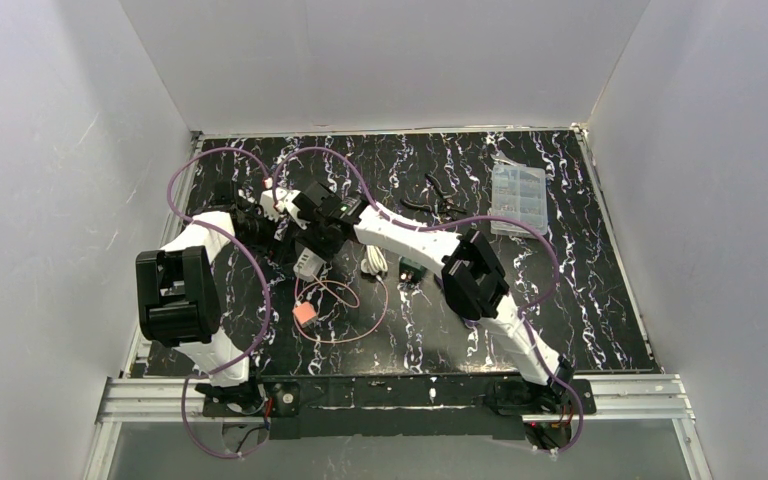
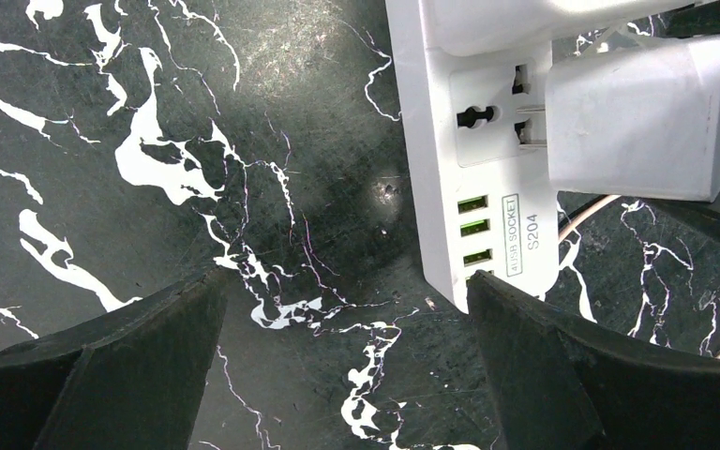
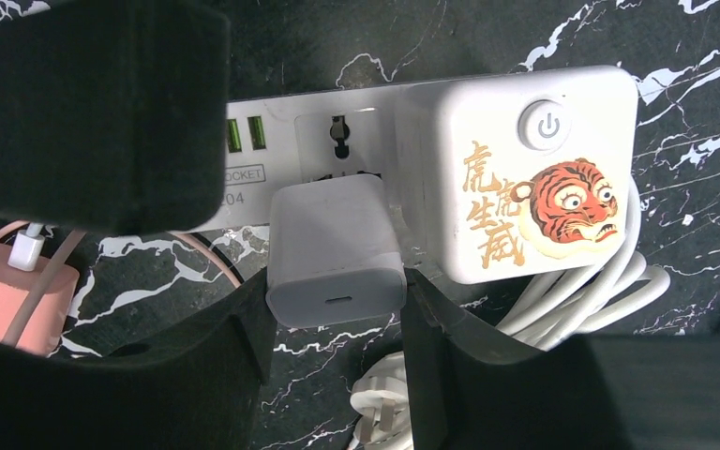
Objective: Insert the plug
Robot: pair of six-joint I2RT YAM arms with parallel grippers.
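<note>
A white cube-shaped plug (image 3: 333,239) sits between the fingers of my right gripper, which is shut on it. Its thin metal prongs (image 2: 532,127) show in the left wrist view at the slots of the white power strip (image 2: 441,178). A gap with bare prong remains between the plug's body and the strip's face; how deep the tips reach I cannot tell. My left gripper stands open beside the strip's USB end, with dark table between its fingers.
A larger white block with a tiger picture (image 3: 534,178) adjoins the plug's socket. Coiled white cable (image 3: 572,300) and a pink charger (image 3: 9,291) lie near the strip. Pliers (image 1: 435,198) and a clear organiser box (image 1: 519,198) are farther right.
</note>
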